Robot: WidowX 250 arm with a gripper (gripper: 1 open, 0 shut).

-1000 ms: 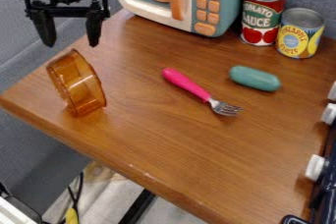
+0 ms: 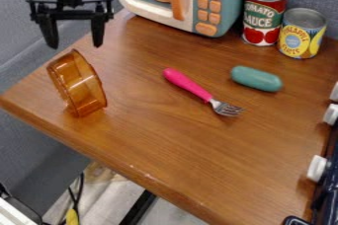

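My black gripper (image 2: 74,36) hangs at the upper left above the table's far-left edge, its two fingers spread wide with nothing between them. Below it an amber translucent round dish (image 2: 77,81) stands tilted on its side. A pink-handled fork (image 2: 188,85) lies mid-table, and a teal oblong object (image 2: 256,78) lies to its right.
A toy microwave (image 2: 209,7) stands at the back, with a tomato can (image 2: 263,17) and a yellow can (image 2: 301,38) to its right. A dark appliance with white knobs (image 2: 321,189) is at the right edge. The front of the wooden table (image 2: 199,160) is clear.
My gripper has shifted very slightly to the right. The objects on the table have not moved.
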